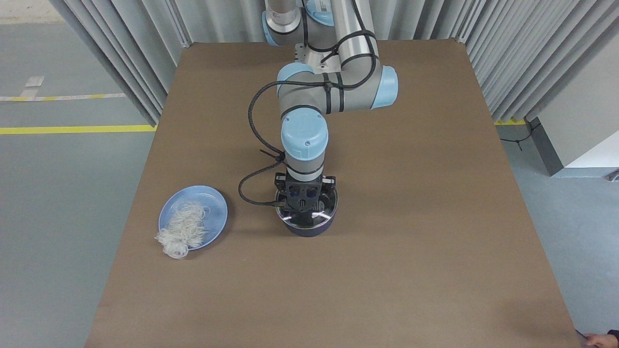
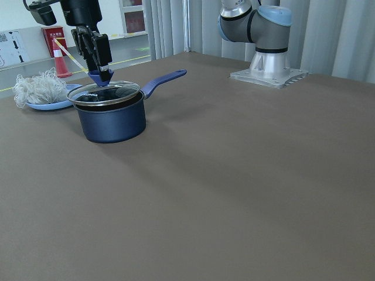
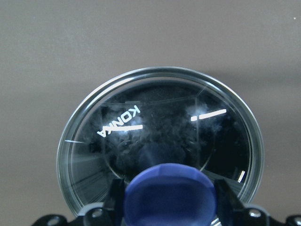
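Observation:
A dark blue saucepan (image 2: pixel 111 126) with a long blue handle (image 2: pixel 167 78) stands on the table. Its glass lid (image 3: pixel 155 108) is held just above it, slightly raised off the rim in the left view. My gripper is down at the lid's blue knob (image 2: pixel 99 80), fingers on either side of it, shut on the knob in the wrist view. In the front view the arm hides most of the lid's top.
A blue plate (image 1: pixel 212 211) with white stringy noodles (image 1: pixel 180 232) lies left of the pan. The brown table (image 1: pixel 423 243) is otherwise clear. A person's hand (image 1: pixel 600 340) shows at the bottom right corner.

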